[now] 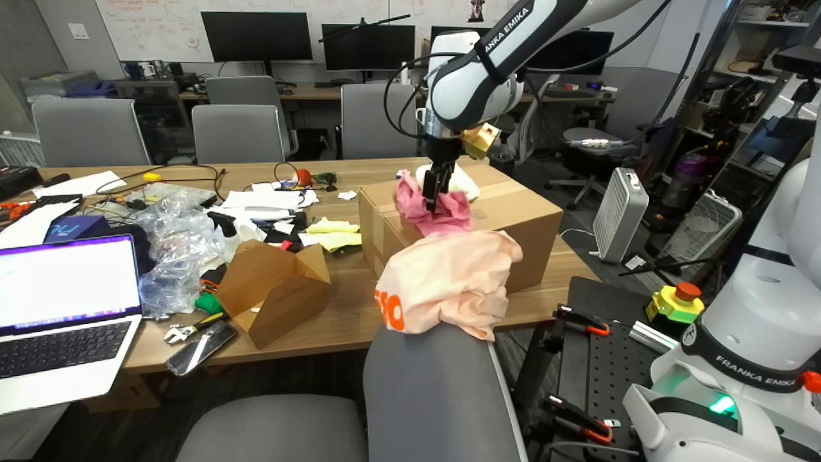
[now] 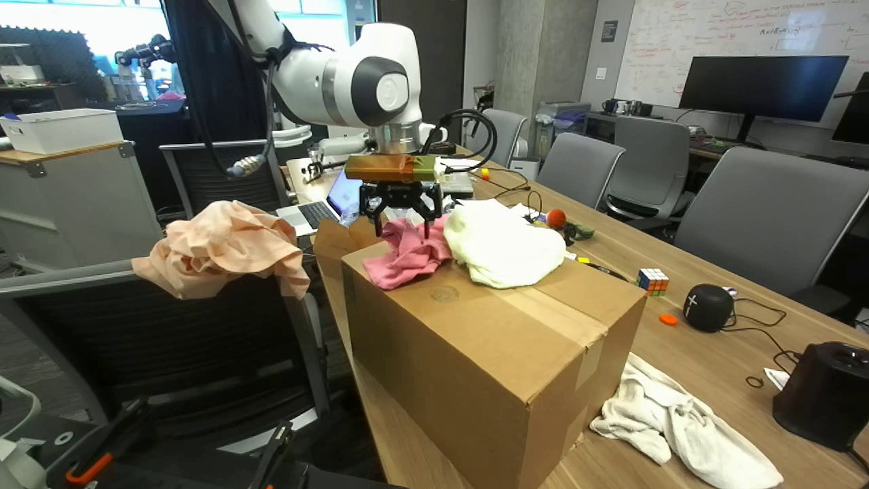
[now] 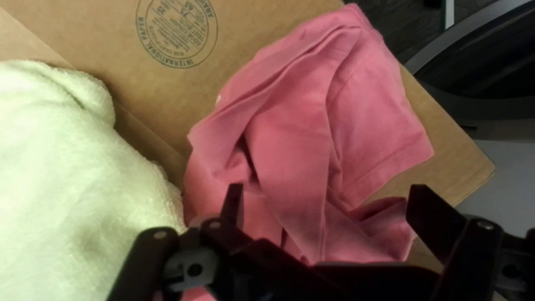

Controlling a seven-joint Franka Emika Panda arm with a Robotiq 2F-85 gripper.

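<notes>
A crumpled pink cloth (image 3: 296, 135) lies on top of the large cardboard box (image 2: 456, 350). Beside it on the same box is a pale yellow-white towel (image 2: 505, 244). My gripper (image 2: 404, 228) is open above the pink cloth, its two fingers spread apart. In the wrist view, parts of the pink cloth show below and between the fingers, with the towel off to the left. Whether the fingertips touch the cloth cannot be told. A peach cloth (image 1: 450, 281) with orange lettering drapes over the back of a grey chair (image 1: 439, 393).
Left of the box, an open brown carton (image 1: 273, 292), a laptop (image 1: 65, 308) and clutter cover the table. A white cloth (image 2: 684, 424) lies on the table by the box, with a black speaker (image 2: 707, 308) and a puzzle cube (image 2: 653, 281) nearby. The box top is bare around its printed stamp.
</notes>
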